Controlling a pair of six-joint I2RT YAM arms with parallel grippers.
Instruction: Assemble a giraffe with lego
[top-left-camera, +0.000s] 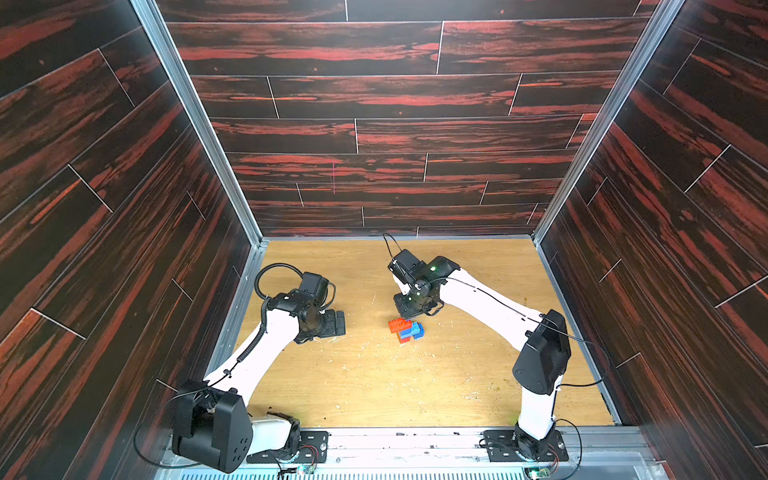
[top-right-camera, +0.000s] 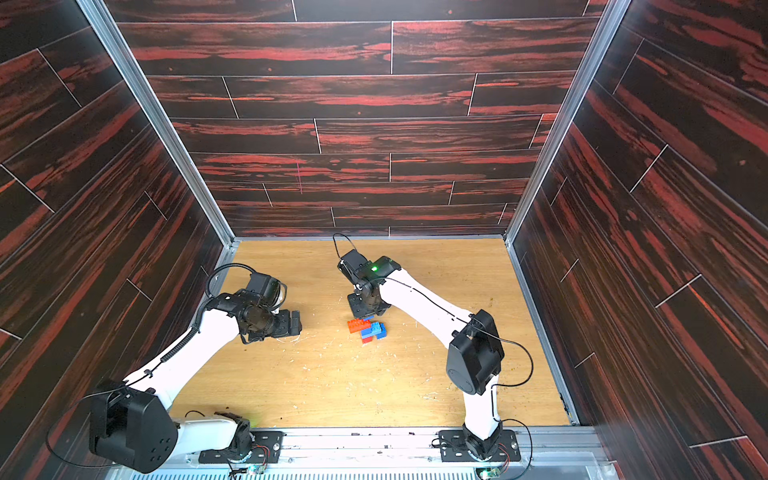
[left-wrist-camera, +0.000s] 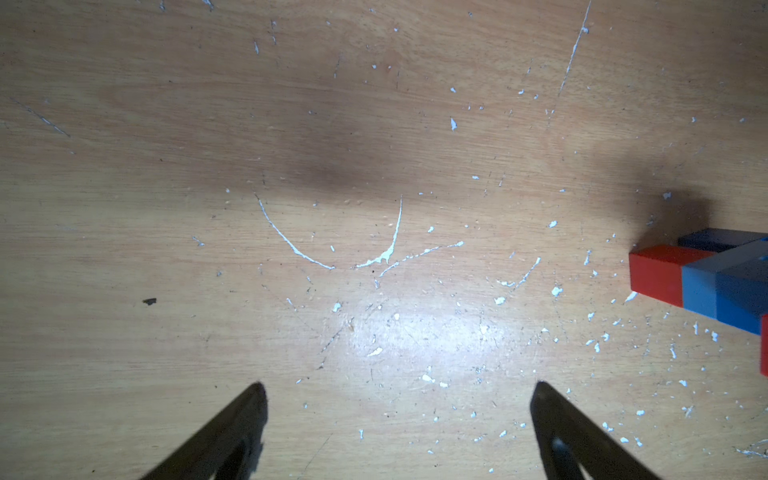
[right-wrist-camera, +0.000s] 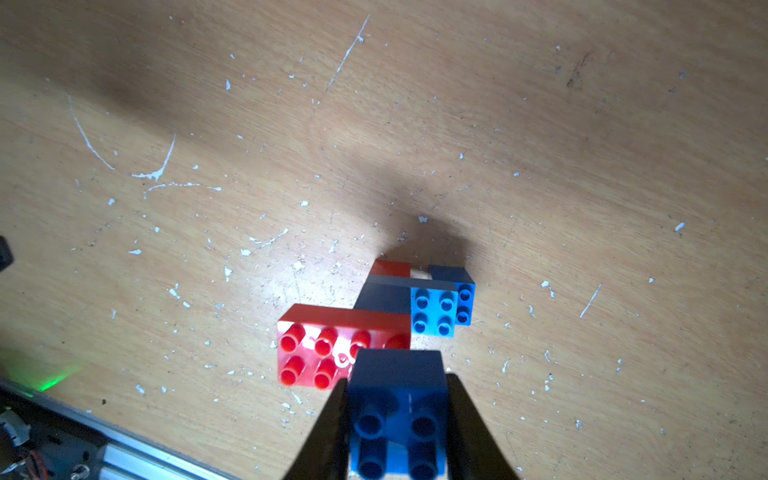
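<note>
A cluster of red and blue bricks (top-left-camera: 412, 329) lies mid-table, with a red eight-stud brick (right-wrist-camera: 324, 340) and a light blue brick (right-wrist-camera: 433, 312) on top. In the right wrist view my right gripper is shut on a blue brick (right-wrist-camera: 397, 368) just above the cluster, over the red brick's end; whether they touch I cannot tell. My left gripper stands open over bare table, left of the cluster, nothing between its fingers.
The wooden table (top-right-camera: 416, 376) is clear around the cluster, apart from the two arms. Dark walls bound it at back and sides, with a metal rail along the front edge.
</note>
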